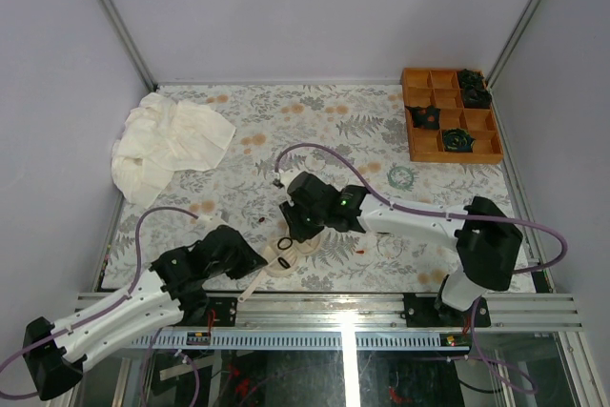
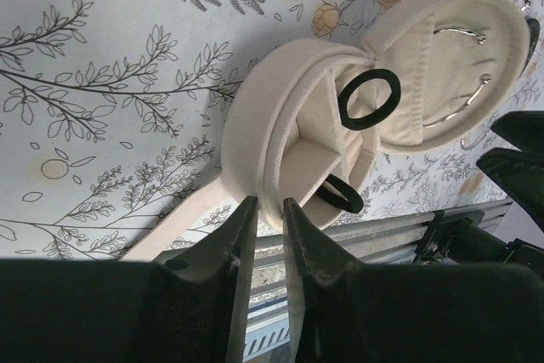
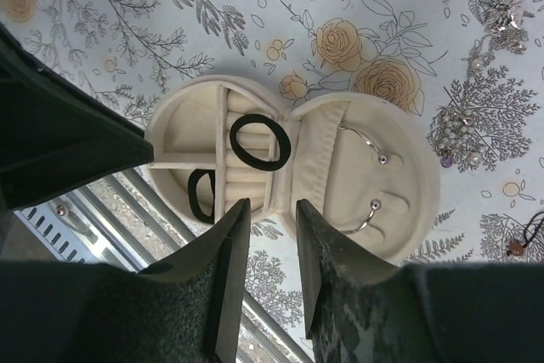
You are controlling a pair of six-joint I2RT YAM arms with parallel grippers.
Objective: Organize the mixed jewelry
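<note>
A round cream jewelry box (image 3: 183,99) lies opened out near the table's front edge, lid beside base. One black ring (image 3: 276,159) rests over the ring rolls and dividers; another black ring (image 3: 195,197) sits in a side compartment. Two silver hoop pieces (image 3: 371,212) lie inside the lid (image 3: 416,176). My left gripper is at the base's outer wall, its fingers part open with the wall's edge showing between the tips; contact is unclear. Above the box, my right gripper stands open and empty.
A brown wooden tray (image 1: 419,145) at the back right holds dark green bundles. White cloth (image 1: 172,140) is heaped at the left. Loose beaded jewelry (image 3: 459,129) lies past the lid. Both arms crowd the box closely; the table's back middle is clear.
</note>
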